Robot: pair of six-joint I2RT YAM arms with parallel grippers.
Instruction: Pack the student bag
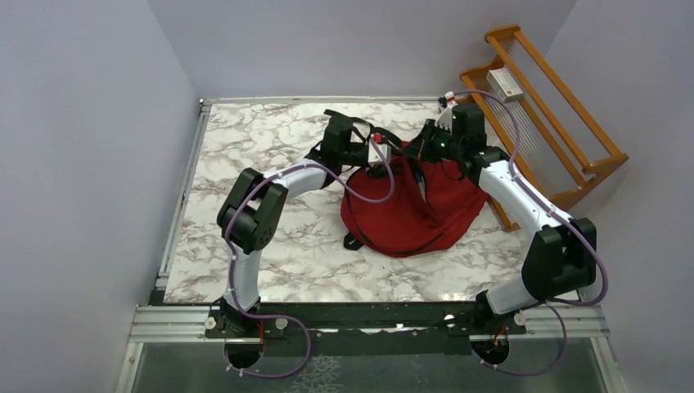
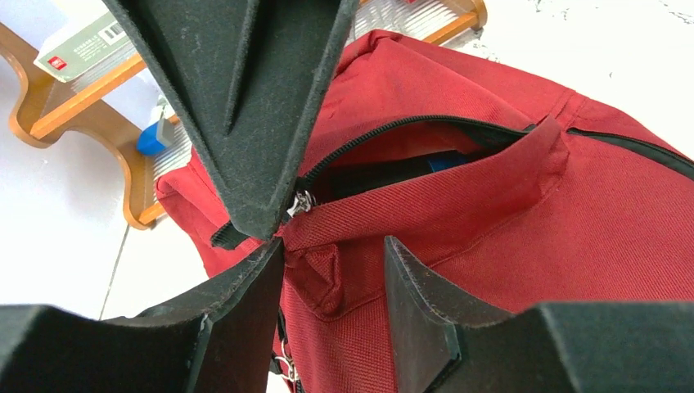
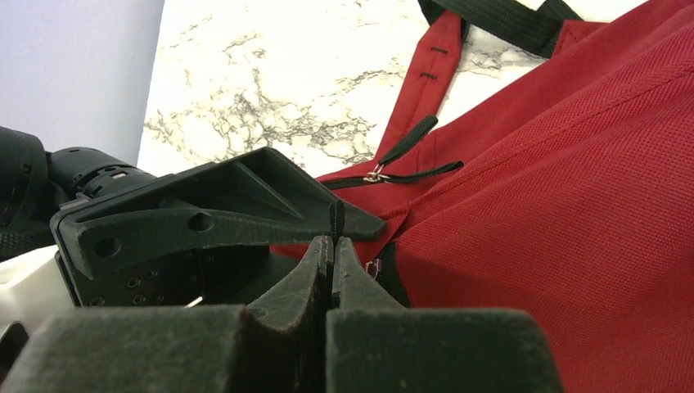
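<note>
The red student bag (image 1: pixel 385 217) lies slumped at the right of the table, its zipper gaping over something dark and blue inside. My left gripper is open at the bag's opening, a red fabric fold between or just beyond its fingers. A large black part of the other gripper looms above it in the left wrist view, beside the zipper pull (image 2: pixel 301 203). My right gripper is shut near the top of the bag, with a thin dark upright piece at its tips; whether it grips that, I cannot tell. Black straps (image 3: pixel 507 24) lie behind.
A wooden rack (image 1: pixel 573 131) stands at the back right with a white box (image 1: pixel 503 82) on it. The marble table (image 1: pixel 245 139) is clear on the left and along the front.
</note>
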